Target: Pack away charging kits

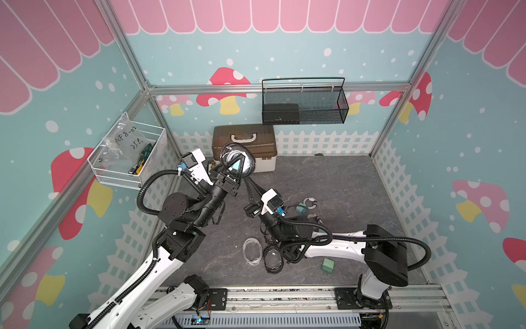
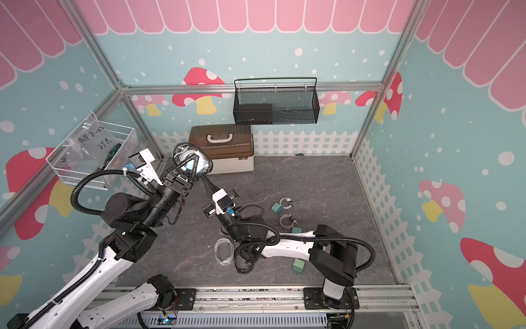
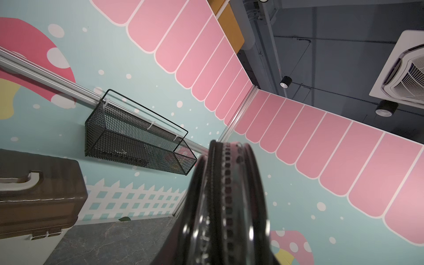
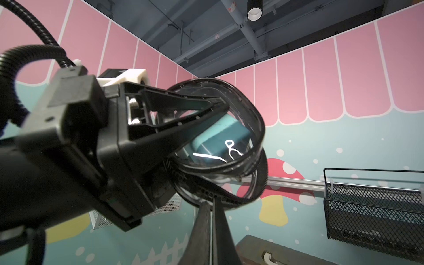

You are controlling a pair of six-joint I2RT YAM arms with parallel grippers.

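Observation:
A round clear case with a black zippered rim (image 1: 252, 163) is held up near the brown-lidded box, with my left gripper (image 1: 240, 159) shut on it. Through its clear wall show a teal charger (image 4: 227, 134) and white cable. The left wrist view has the case edge-on, its zipper teeth (image 3: 227, 190) facing the camera. My right gripper is shut, its fingertips at or just below the case's lower rim; whether they touch or pinch a zipper tab cannot be told. Loose on the floor lie a grey cable coil (image 1: 252, 251), a black cable coil (image 1: 273, 259) and a green charger (image 1: 327, 265).
The brown-lidded storage box (image 1: 222, 142) stands at the back wall. A black mesh basket (image 1: 323, 109) hangs above, a white wire basket (image 1: 117, 182) on the left wall. Teal chargers (image 2: 277, 207) and cable coils (image 2: 286, 221) lie beyond my right arm. Floor at the back right is clear.

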